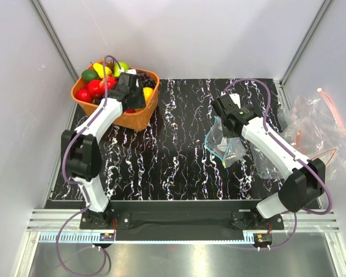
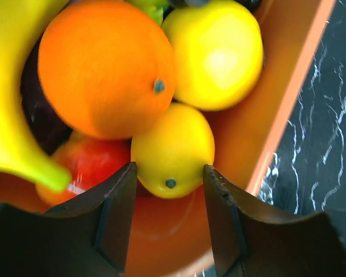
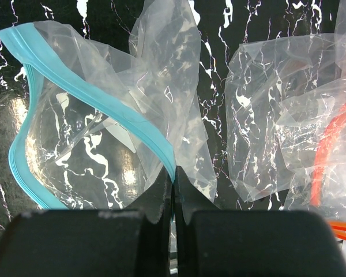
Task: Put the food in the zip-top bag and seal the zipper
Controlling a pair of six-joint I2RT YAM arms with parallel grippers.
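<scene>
In the left wrist view, a small yellow fruit with a dark stem spot (image 2: pixel 173 151) lies low in the orange basket (image 1: pixel 139 120). The fingertips of my left gripper stand apart on either side of it; whether they press on it cannot be told. At right on the dark marbled table is the clear zip top bag (image 1: pixel 235 152) with its light blue zipper (image 3: pixel 98 95). My right gripper is shut on one blue edge, and the bag's mouth gapes to the left. No food shows inside it.
Around the yellow fruit crowd an orange (image 2: pixel 106 69), a larger yellow fruit (image 2: pixel 216 55), a banana (image 2: pixel 11 115) and a red fruit (image 2: pixel 95 167). More clear plastic bags (image 1: pixel 320 130) spread along the right side. The table's middle is bare.
</scene>
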